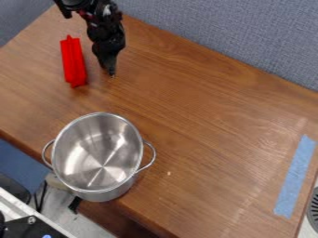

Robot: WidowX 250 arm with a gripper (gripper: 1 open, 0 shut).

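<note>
My black gripper (110,67) hangs over the upper left of the wooden table, pointing down, its tip shut with nothing visible between the fingers. Just left of it, apart, a long red object (73,61) lies on the table. A steel pot (97,154) with two handles stands at the lower left, near the table's edge.
A blue tape strip (295,176) runs along the right side of the table (218,130). The centre and right are clear. A grey padded surface lies beyond the back edge; cables and equipment sit off the lower left edge.
</note>
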